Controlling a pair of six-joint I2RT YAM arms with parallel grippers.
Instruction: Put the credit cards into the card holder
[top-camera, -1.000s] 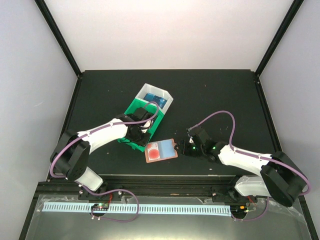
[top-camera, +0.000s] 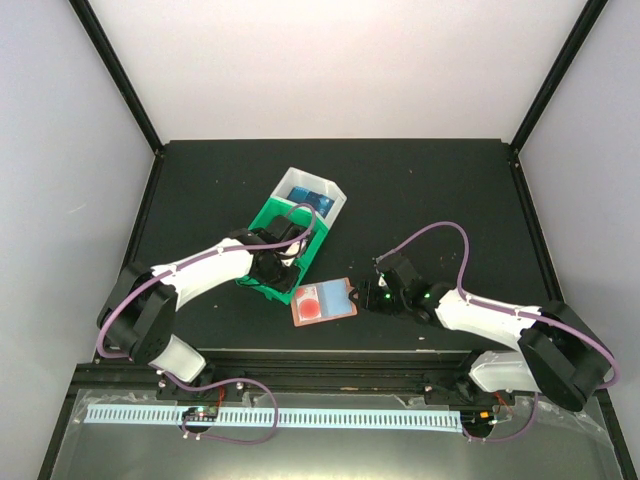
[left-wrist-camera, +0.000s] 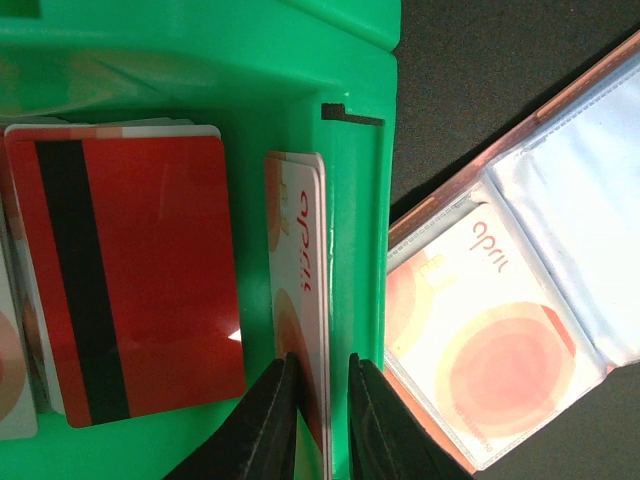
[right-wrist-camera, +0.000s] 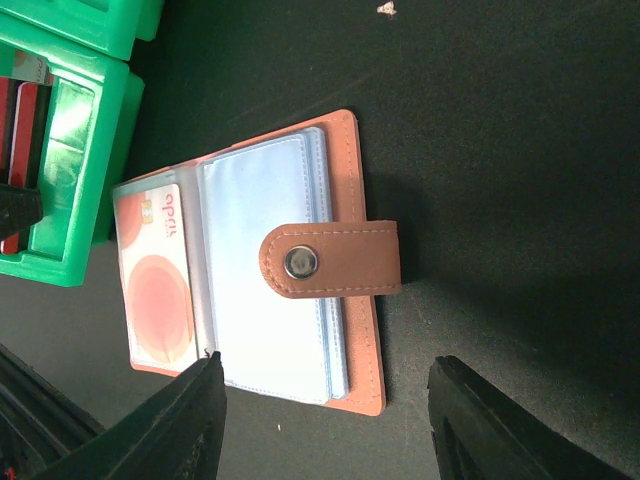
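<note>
The open card holder (right-wrist-camera: 268, 270), brown with clear sleeves, lies on the table beside the green box. One sleeve shows a white and orange card (right-wrist-camera: 158, 285); the brown snap strap lies over the other side. Inside the box, a thin stack of white cards (left-wrist-camera: 305, 260) stands on edge by the wall. My left gripper is part open there, one finger in front of the cards' face and the other past their edge, with a gap. At the holder's strap side, my right gripper has its fingers wide apart and nothing gripped.
The green box (top-camera: 314, 240) has a white section (top-camera: 325, 187) holding blue items at its far end. Red cards (left-wrist-camera: 160, 280) with a black stripe stand in the green compartment, left of the white ones. Bare black table (top-camera: 440, 190) lies to the right.
Both arms stand almost where they were. The card holder sits very slightly farther right than before.
</note>
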